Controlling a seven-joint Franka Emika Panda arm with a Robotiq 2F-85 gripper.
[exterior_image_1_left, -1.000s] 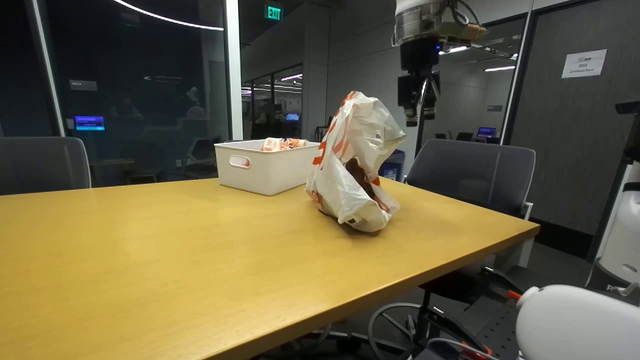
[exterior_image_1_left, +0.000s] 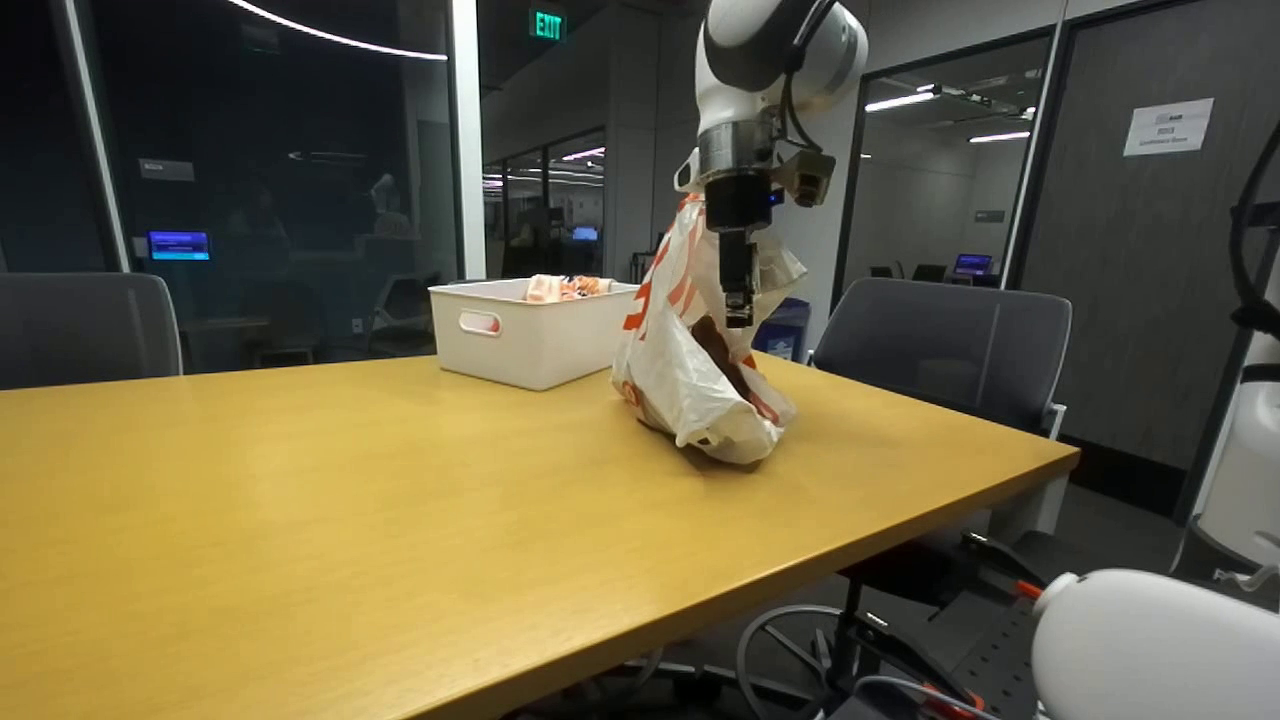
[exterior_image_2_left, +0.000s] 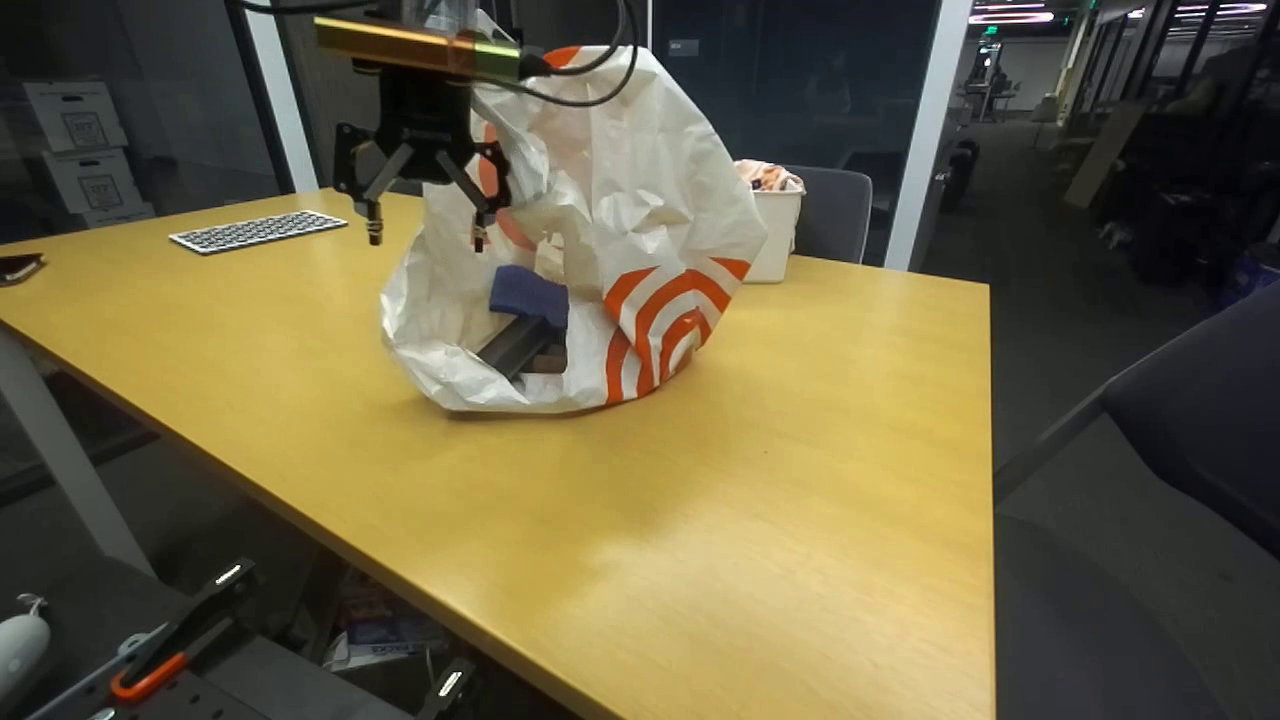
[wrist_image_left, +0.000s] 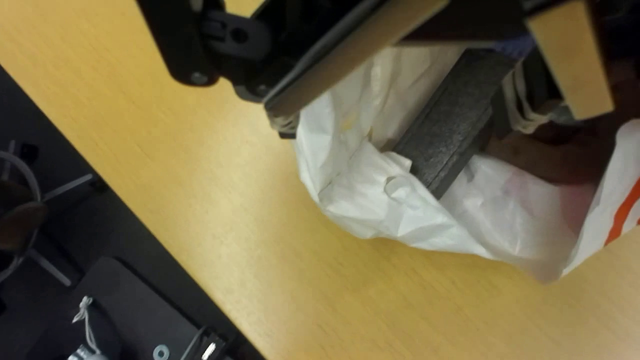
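A white plastic bag with orange stripes (exterior_image_2_left: 672, 228) stands on the table, its mouth facing the near side. Inside it lie a dark bar-like object (wrist_image_left: 447, 117) and a blue item (exterior_image_2_left: 528, 295); something brown (exterior_image_1_left: 716, 348) also shows in the opening. My gripper (exterior_image_2_left: 426, 235) is open above the bag's mouth, fingers pointing down and nothing between them. In the wrist view one finger (wrist_image_left: 354, 60) is over the bag's near edge and the other is above the opening. Whether the fingers touch the plastic I cannot tell. The bag's deeper contents are hidden.
Behind the bag is a white bin (exterior_image_1_left: 528, 342) with patterned cloth (exterior_image_1_left: 566, 288) in it. A keyboard (exterior_image_2_left: 258, 232) lies on the table (exterior_image_2_left: 768, 516) in exterior view 2. Much of the tabletop is bare, and chairs stand around it.
In exterior view 1 my gripper has moved left and down, from clear of the bag to right over its opening, and has turned. The bag has hardly shifted.
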